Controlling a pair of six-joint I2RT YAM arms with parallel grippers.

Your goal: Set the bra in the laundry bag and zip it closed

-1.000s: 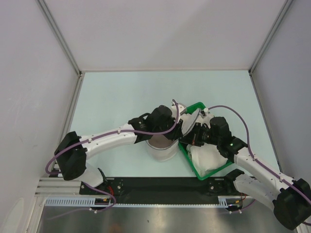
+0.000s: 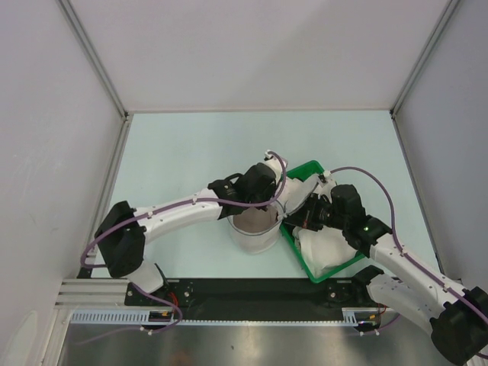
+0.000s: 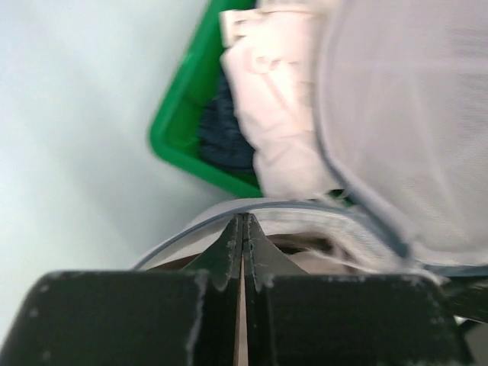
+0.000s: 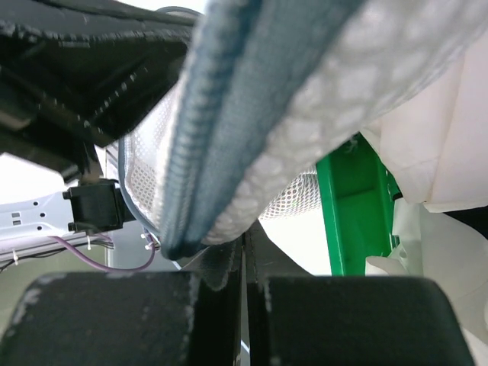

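Note:
The white mesh laundry bag [image 2: 252, 240] stands open with blue-grey piping, a pale beige item inside, its lid raised toward the right arm. My left gripper is shut at the bag's piped rim; in its wrist view the rim crosses behind the fingertips, and whether any is pinched between them is unclear. My right gripper is shut right at the blue zipper edge [image 4: 198, 145] of the lid; I cannot tell whether it pinches the fabric. The top view shows both grippers close together above the bag's right side.
A green tray [image 2: 347, 261] with white and beige garments [image 2: 324, 248] and a dark item [image 3: 225, 133] lies right of the bag, partly under the right arm. The table's left and back are clear.
The left arm has shifted slightly, its wrist moving a little right and up in the top view. The right arm is nearly unchanged.

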